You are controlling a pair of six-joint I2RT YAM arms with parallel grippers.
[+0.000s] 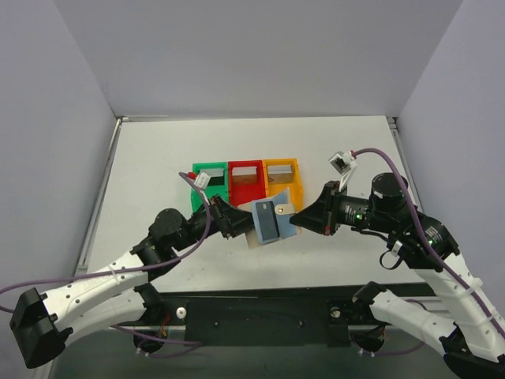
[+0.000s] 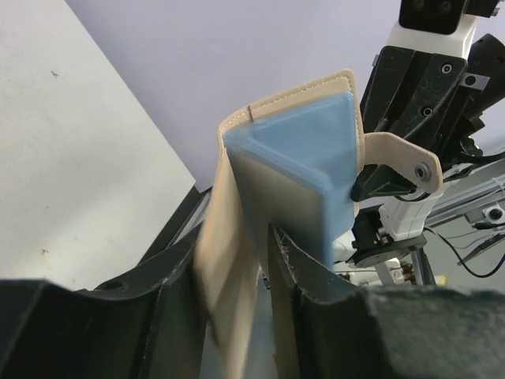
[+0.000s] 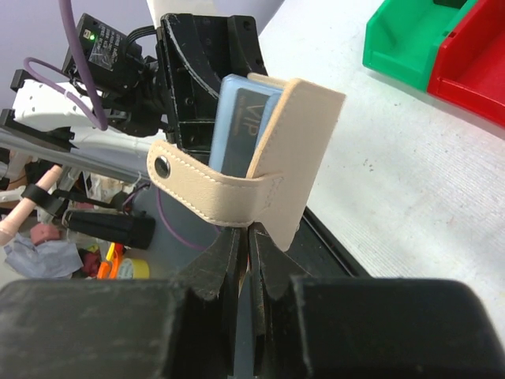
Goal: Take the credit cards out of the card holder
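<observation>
A beige card holder (image 2: 238, 316) hangs in the air between my two grippers, its light-blue card sleeves (image 2: 312, 146) spread open and a dark window on one card. In the left wrist view, the left gripper is part open around the beige cover, with a gap beside the right-hand finger. My right gripper has its fingers shut at the holder's edge, close to the snap strap (image 3: 213, 185); the thin edge runs into the fingertips. In the right wrist view, a blue card pocket with "VIP" lettering (image 3: 246, 126) faces the camera.
Behind the holder stand a green bin (image 1: 197, 203), a red bin (image 1: 246, 191) and a yellow bin (image 1: 297, 189), each with a light label area. The white table (image 1: 347, 138) is bare to either side and in front.
</observation>
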